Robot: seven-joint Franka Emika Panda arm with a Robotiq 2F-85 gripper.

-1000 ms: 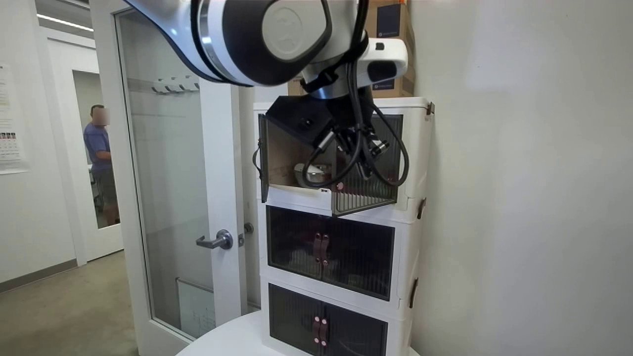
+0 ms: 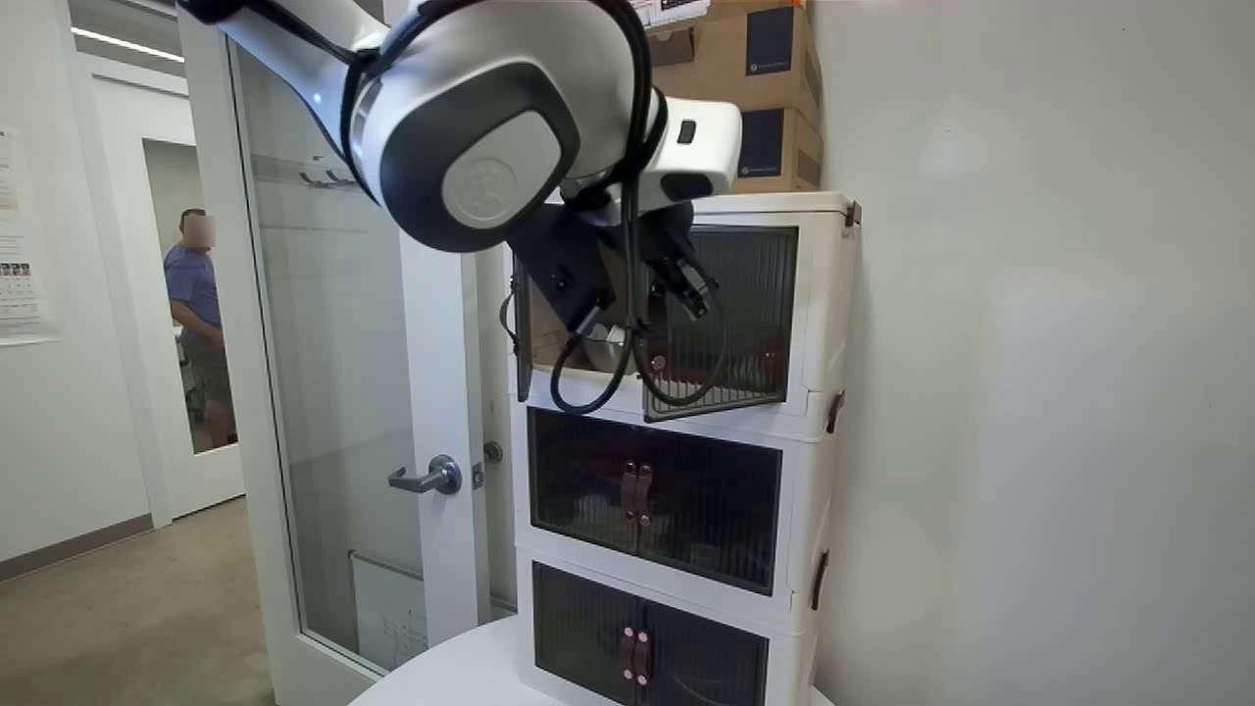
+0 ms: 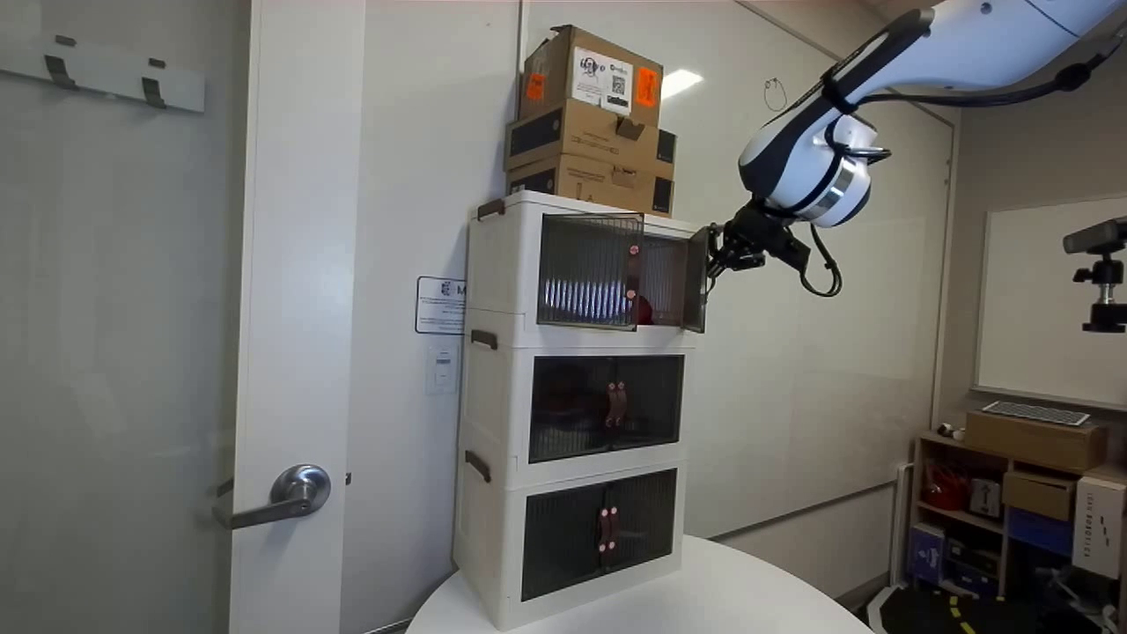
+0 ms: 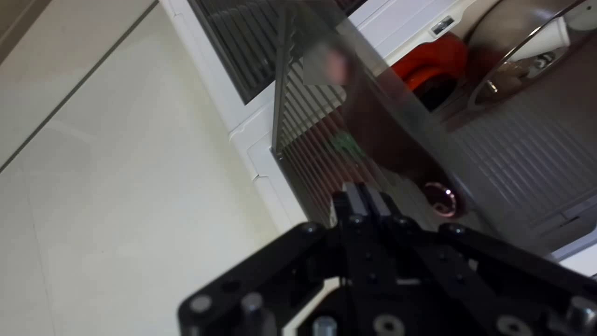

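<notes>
The white cabinet's (image 3: 491,275) top compartment has both tinted ribbed doors open. In exterior view 1, the left door (image 2: 524,318) stands wide out, and the right door (image 2: 729,306) is partly open. My gripper is shut, its fingertips at the right door's outer face, close to a shiny pink stud (image 4: 443,199). Whether anything is between the fingers does not show. From the side, the gripper (image 3: 716,259) meets the edge-on right door (image 3: 695,280). Inside the compartment are a red-orange item (image 4: 439,61) and a metal bowl (image 4: 506,33) with things in it.
The middle doors (image 3: 570,407) and bottom doors (image 3: 565,539) of the cabinet are shut. Cardboard boxes (image 3: 592,127) are stacked on top. The cabinet stands on a white round table (image 3: 729,592). A white wall (image 2: 1024,353) rises to its right. Beyond the glass door stands a person (image 2: 194,294).
My arm and gripper have moved left in exterior view 1. The right door has swung a little toward closed, its free edge shifting left. The arm now hides more of the bowl.
</notes>
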